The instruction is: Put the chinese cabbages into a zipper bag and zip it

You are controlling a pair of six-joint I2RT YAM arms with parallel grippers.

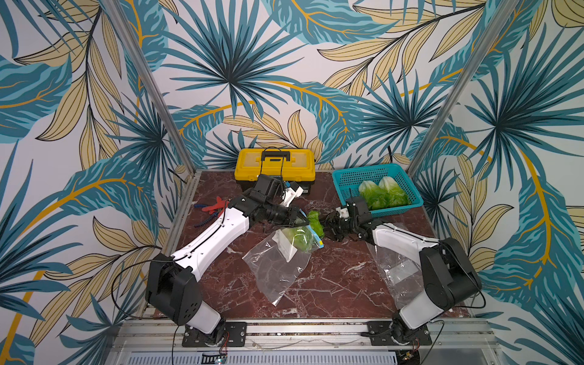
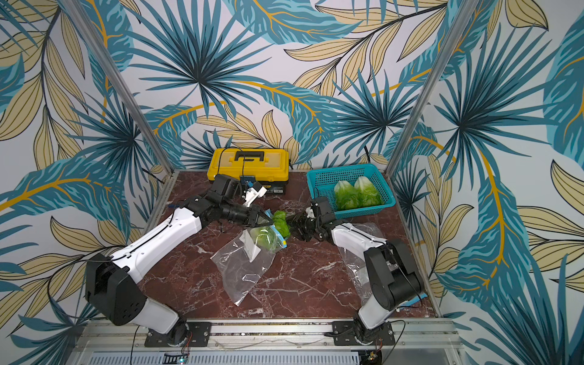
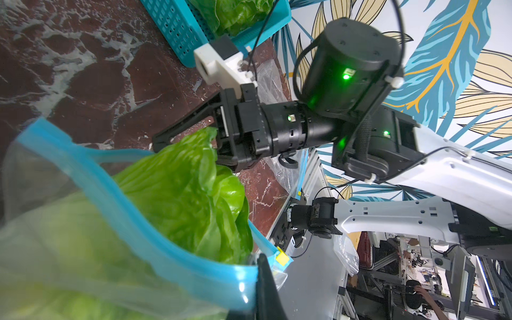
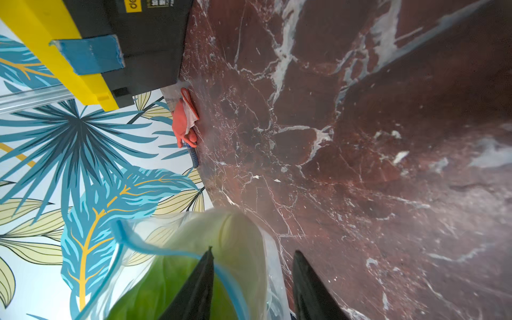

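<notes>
The clear zipper bag [image 1: 276, 273] with a blue zip edge [image 3: 114, 200] lies across the middle of the table. A green cabbage [image 3: 184, 186] is partly inside it, its leafy end sticking out of the mouth. My left gripper is shut at the bag's mouth, on the blue edge. From the right, my right gripper reaches the leafy end with its fingers apart; in the left wrist view one finger is partly hidden behind leaves. Whether it touches the cabbage I cannot tell. Two more cabbages [image 1: 383, 193] sit in the teal basket [image 1: 356, 175].
At the back stands a yellow and black toolbox [image 1: 275, 163], with a red glove to its left. Another clear bag [image 1: 398, 270] lies under the right arm. The front middle of the table [image 1: 340, 289] is bare.
</notes>
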